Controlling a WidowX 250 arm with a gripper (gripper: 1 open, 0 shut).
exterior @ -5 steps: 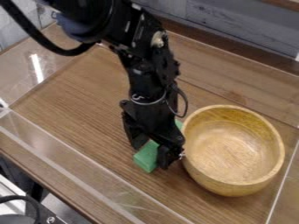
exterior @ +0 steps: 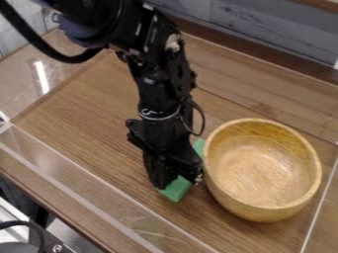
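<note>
The black gripper (exterior: pixel 172 170) is low over the wooden table, just left of a light wooden bowl (exterior: pixel 264 168). A green object (exterior: pixel 175 190) lies on the table beneath it and is partly hidden by it, with a bit more green showing between the gripper and the bowl. The fingertips are dark and overlap the green object, and I cannot make out whether anything is between them.
The table (exterior: pixel 79 148) is clear to the left and behind the arm. A pale plank wall (exterior: pixel 264 35) runs along the back. Black cables show at the top left and bottom left.
The gripper has shifted slightly over the green object, covering and uncovering different parts of it. The bowl stays in place.
</note>
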